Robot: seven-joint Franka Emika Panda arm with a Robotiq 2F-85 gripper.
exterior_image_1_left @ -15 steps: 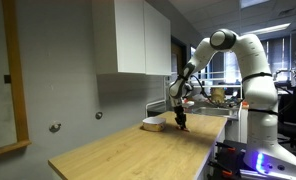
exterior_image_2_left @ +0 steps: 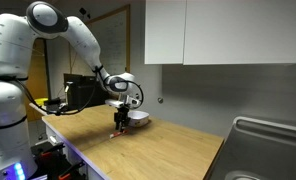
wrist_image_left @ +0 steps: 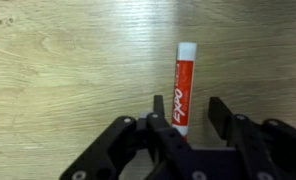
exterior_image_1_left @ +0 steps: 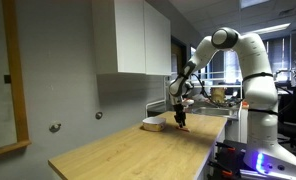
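Observation:
In the wrist view, a red-and-white Expo marker [wrist_image_left: 183, 90] lies lengthwise on the wooden table, its white end pointing away from me. My gripper is open, one finger on either side of the marker's near half, with a gap showing on both sides. The marker's near end is hidden by the gripper's body. Exterior view 2 has the gripper [exterior_image_2_left: 117, 128] low over the table, with the marker's red just under it. From exterior view 1 the gripper [exterior_image_1_left: 182, 122] is pointing down at the tabletop, too small there to show its fingers clearly.
A whitish bowl-like container [exterior_image_2_left: 139, 119] stands on the table close behind the gripper. The wide wooden tabletop [exterior_image_1_left: 118, 152] is otherwise bare. White cabinets [exterior_image_2_left: 228, 32] hang above the back edge.

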